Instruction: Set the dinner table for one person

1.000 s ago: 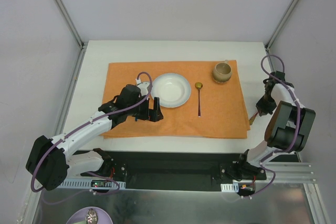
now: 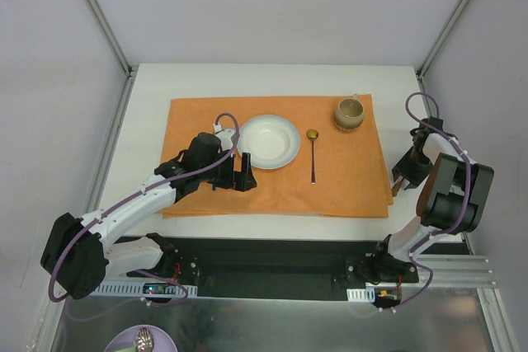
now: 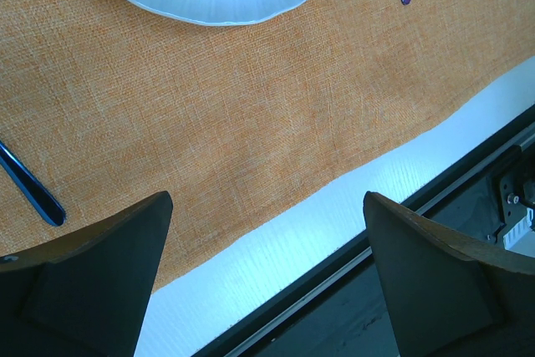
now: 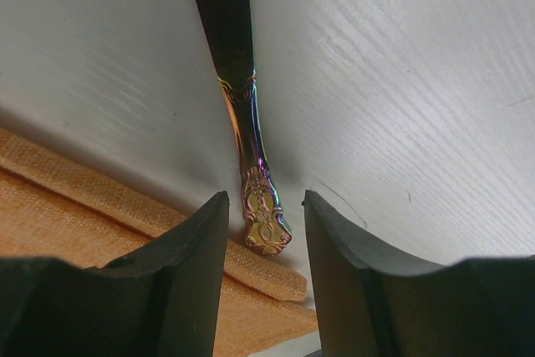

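Note:
An orange placemat (image 2: 338, 187) holds a white plate (image 2: 268, 141), a spoon (image 2: 313, 154) right of it and a mug (image 2: 348, 114) at the back right. A dark utensil handle (image 3: 29, 181) lies on the mat in the left wrist view. My left gripper hangs open over the mat beside the plate. My right gripper is open low beside the mat's right edge, its fingertips either side of an iridescent knife's handle (image 4: 256, 194), which lies on the white table.
The white table top (image 2: 272, 80) is bare behind the mat. Walls stand close at the back and sides. A purple bowl (image 2: 124, 340) with utensils is at the bottom of the top view.
My right gripper and arm have moved slightly toward the front left, down along the knife toward its handle end. The left arm and the objects on the mat have not moved.

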